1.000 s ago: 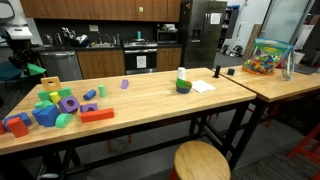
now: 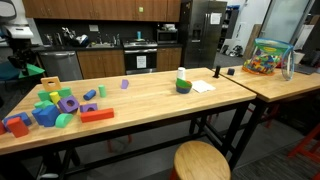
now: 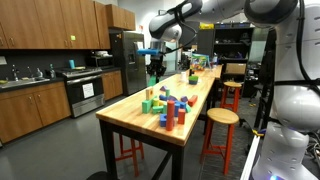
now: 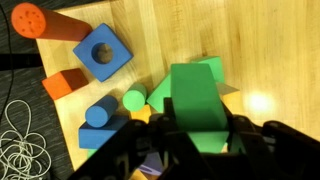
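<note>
My gripper is shut on a long green block (image 4: 196, 92), which juts out from between the fingers in the wrist view. In exterior view 1 the green block (image 2: 35, 70) hangs in the air over the left end of the wooden table (image 2: 145, 105). Below it sit several coloured blocks, among them a blue square with a round hole (image 4: 104, 52), an orange-red cylinder (image 4: 36, 22), a red-orange cube (image 4: 64, 82), a blue cylinder (image 4: 101, 110) and a green cylinder (image 4: 134, 97). The held block hides part of the pile beneath it.
A long red block (image 2: 97, 115) and a purple ring (image 2: 68, 104) lie by the pile. Farther right are a green bowl (image 2: 183, 86) and white paper (image 2: 203, 86). The table's middle is mostly clear. A round stool (image 2: 201, 160) stands in front.
</note>
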